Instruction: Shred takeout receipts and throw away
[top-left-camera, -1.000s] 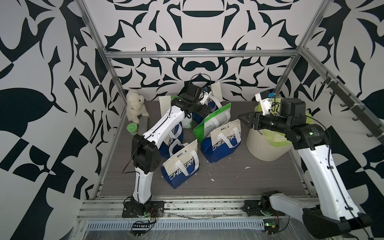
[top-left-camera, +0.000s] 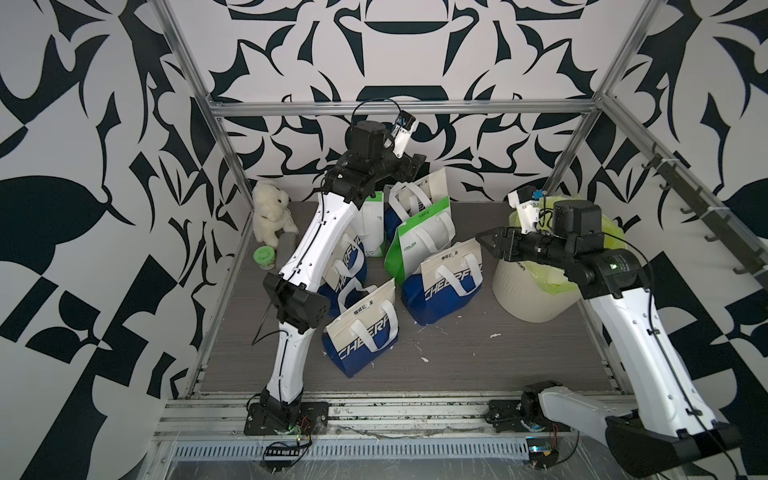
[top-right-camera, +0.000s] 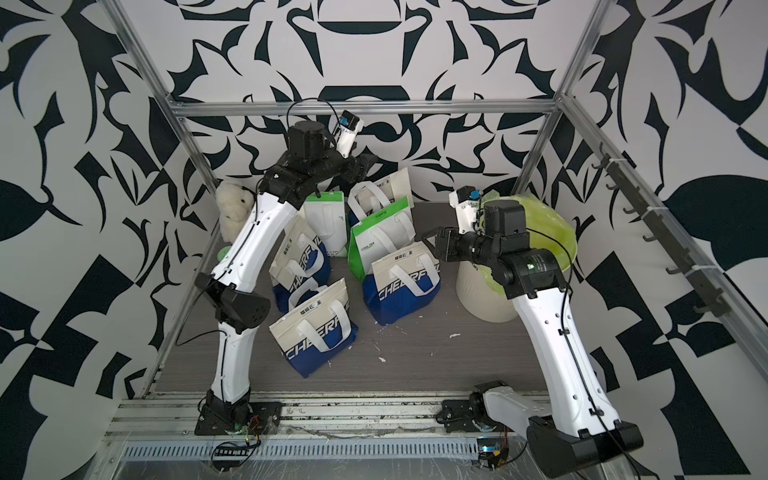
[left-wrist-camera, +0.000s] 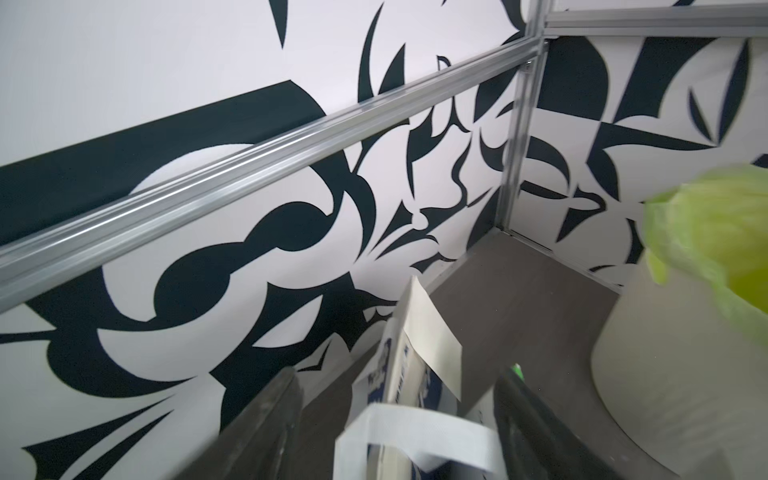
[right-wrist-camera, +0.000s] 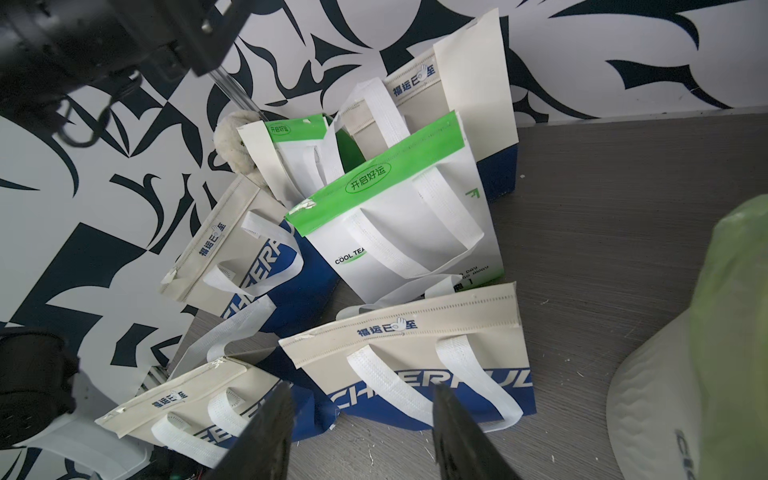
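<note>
Several takeout bags crowd the left and middle of the table, among them a green-and-white bag (right-wrist-camera: 400, 216), a front blue-and-beige bag (top-left-camera: 361, 329) and a back beige bag (right-wrist-camera: 456, 80). Above the back bags, my left gripper (top-left-camera: 416, 164) stands with its fingers (left-wrist-camera: 268, 416) apart. In the left wrist view, a white handle strap (left-wrist-camera: 424, 424) shows between those fingers; contact cannot be made out. My right gripper is open and empty, in the air beside the trash bin (top-left-camera: 524, 292). A yellow-green liner (left-wrist-camera: 720, 232) covers the bin's rim. I can make out no whole receipt.
White paper scraps (top-left-camera: 424, 359) lie on the front of the dark table. At the left wall are a white plush toy (top-left-camera: 272, 209) and a green-lidded jar (top-left-camera: 264, 256). The table is clear right of the front bags.
My left gripper has moved back and up, away from the green-and-white bag, which stands more upright than a second ago. The right arm has barely moved.
</note>
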